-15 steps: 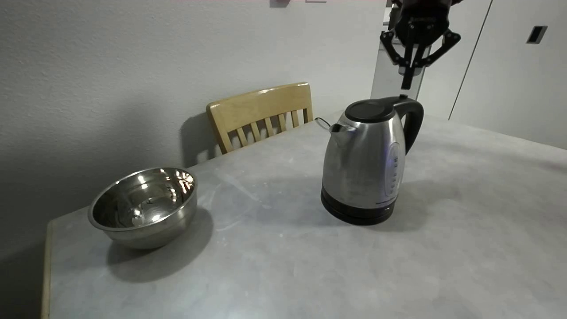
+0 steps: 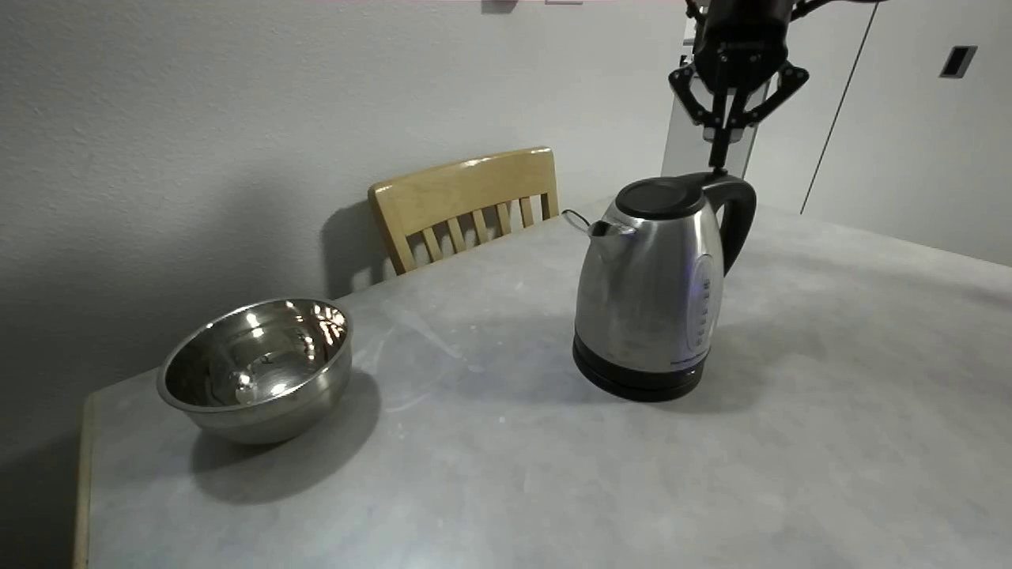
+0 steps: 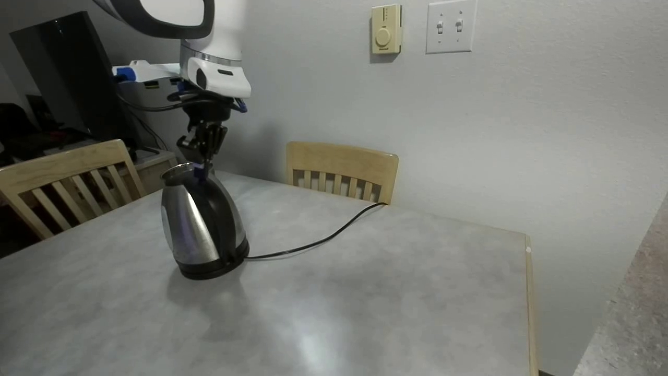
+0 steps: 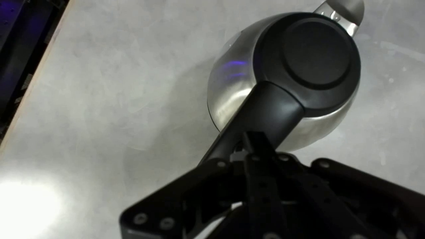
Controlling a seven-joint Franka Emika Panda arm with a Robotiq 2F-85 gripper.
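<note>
A steel electric kettle (image 2: 647, 294) with a black lid (image 2: 661, 197) and black handle (image 2: 738, 216) stands upright on the grey table, lid closed. My gripper (image 2: 720, 163) points straight down over the top of the handle, its fingers shut together with nothing showing between them. Their tips reach the small knob on the handle's top, or hang just above it; contact is hard to tell. In the wrist view the fingertips (image 4: 256, 139) cover part of the handle (image 4: 266, 109), hiding the knob. From the other side, the gripper (image 3: 201, 172) is over the kettle (image 3: 194, 222) too.
A shiny, empty steel bowl (image 2: 261, 374) sits at the table's left in exterior view 1. The kettle's black cord (image 3: 319, 242) runs toward the wall-side chair (image 3: 341, 164). Between bowl and kettle the table (image 2: 455, 379) is clear.
My gripper has come down and slightly left, from a gap above the handle to its top knob. It was shut before as well. Kettle and bowl have not moved.
</note>
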